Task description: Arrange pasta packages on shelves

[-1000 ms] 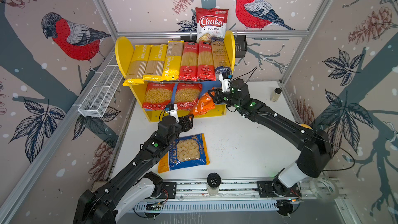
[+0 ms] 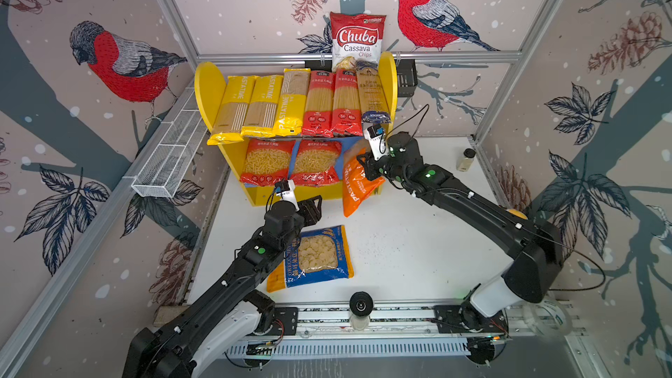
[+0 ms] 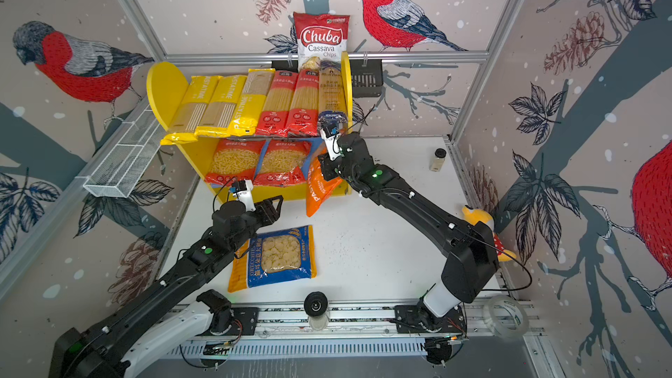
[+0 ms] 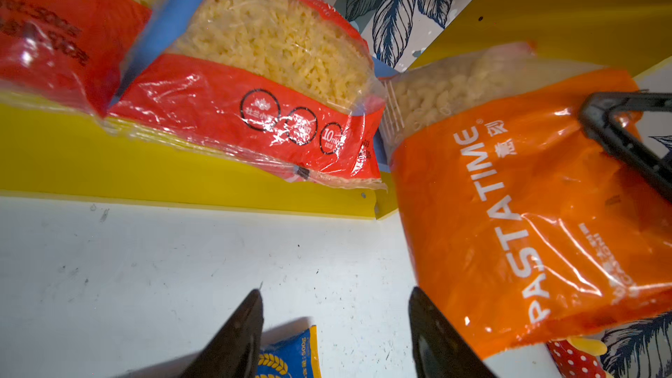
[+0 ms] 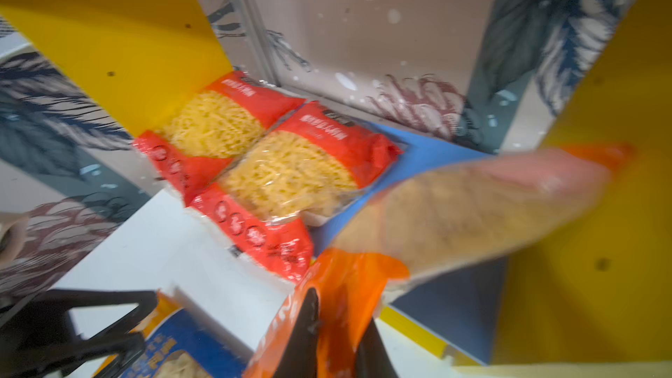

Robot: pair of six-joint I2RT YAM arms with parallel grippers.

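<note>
An orange Pastatime bag (image 2: 357, 189) hangs, tilted, at the right end of the lower shelf, with my right gripper (image 2: 371, 162) shut on it. Two red macaroni packs (image 2: 266, 161) lie beside it on that shelf. The upper shelf holds yellow (image 2: 231, 108) and red spaghetti packs (image 2: 319, 101) and a gold pack (image 2: 371, 91). My left gripper is part open in front of the shelves, with nothing between its fingers. A blue-and-orange pasta bag (image 2: 315, 255) lies flat on the table below it.
The yellow shelf unit (image 2: 210, 98) stands at the back, with a chips bag (image 2: 357, 35) on top. A wire basket (image 2: 168, 147) is at the left, a small bottle (image 2: 465, 159) at back right. The table's right half (image 2: 434, 252) is otherwise clear.
The orange bag has shifted rightward and hangs lower and more upright in my right gripper. My left gripper has moved slightly, staying in front of the shelves.
</note>
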